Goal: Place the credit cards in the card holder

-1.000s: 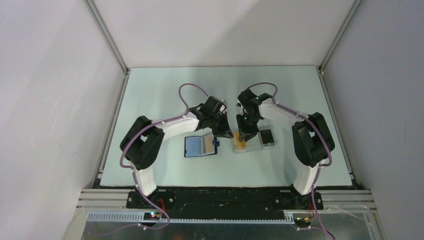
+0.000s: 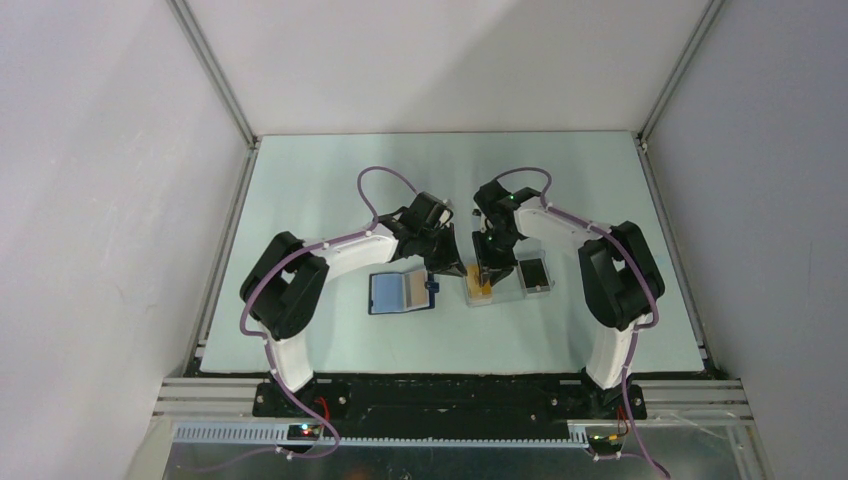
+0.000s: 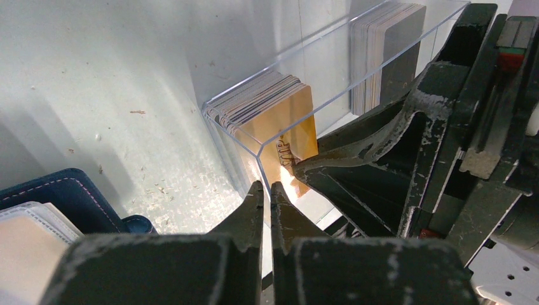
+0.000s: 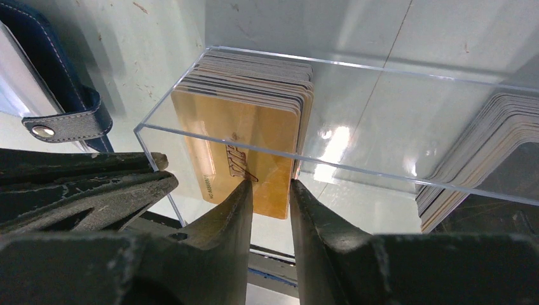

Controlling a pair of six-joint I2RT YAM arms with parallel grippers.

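In a clear acrylic box (image 4: 356,75) stand a stack of cards with a gold front card (image 4: 213,165) and a second, darker stack (image 3: 397,76) at the other end. My left gripper is shut on the box's near corner wall. My right gripper is over the gold stack, its fingertips part open at the front card's lower right. The navy card holder (image 2: 400,292) lies open left of the box, with clear sleeves.
The white table (image 2: 320,180) is clear behind and in front of the objects. Both arms meet closely over the box at the centre.
The right arm has shifted very slightly. The left arm, box and card holder look unmoved.
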